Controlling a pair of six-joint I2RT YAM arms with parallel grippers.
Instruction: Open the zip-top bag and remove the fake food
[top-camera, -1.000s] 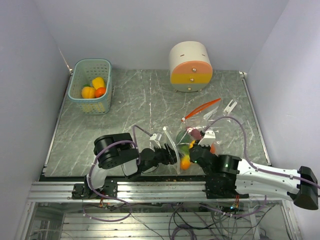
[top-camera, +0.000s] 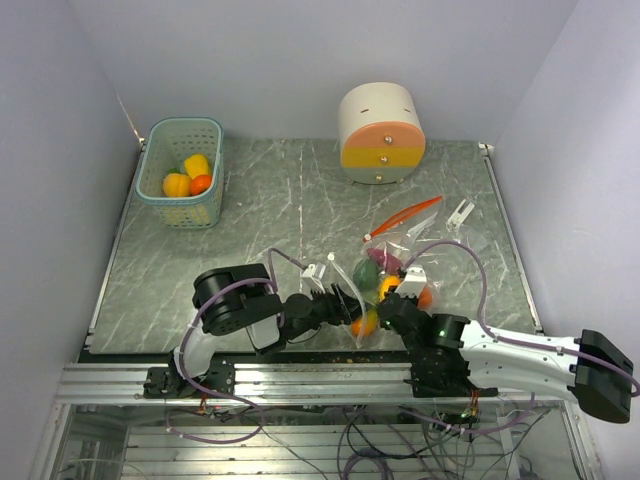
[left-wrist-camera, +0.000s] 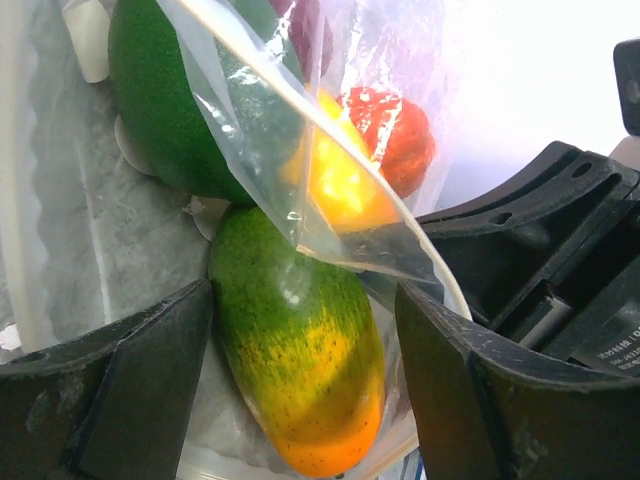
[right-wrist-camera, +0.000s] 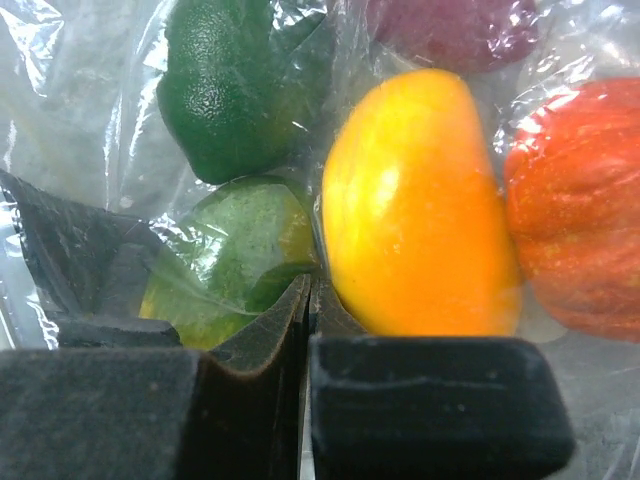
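A clear zip top bag (top-camera: 400, 250) lies at the front right, its white-edged mouth (top-camera: 343, 275) facing left. In the left wrist view, a green and orange mango (left-wrist-camera: 300, 340) lies just inside that mouth, between the spread fingers of my left gripper. The left gripper is open. Deeper in the bag are a green pepper (right-wrist-camera: 245, 80), a yellow-orange fruit (right-wrist-camera: 415, 210), a red-orange fruit (right-wrist-camera: 585, 205) and a purple piece (right-wrist-camera: 460, 25). My right gripper is shut, its tips against the film between mango and yellow-orange fruit.
At the back left stands a teal basket (top-camera: 180, 211) holding several food pieces. A rounded drawer box (top-camera: 382, 135) is at the back. An orange tool (top-camera: 403, 216) and a white clip (top-camera: 460, 213) lie beyond the bag. The middle left of the table is bare.
The right gripper has come down closer to the bag. The mango is now further between the left fingers.
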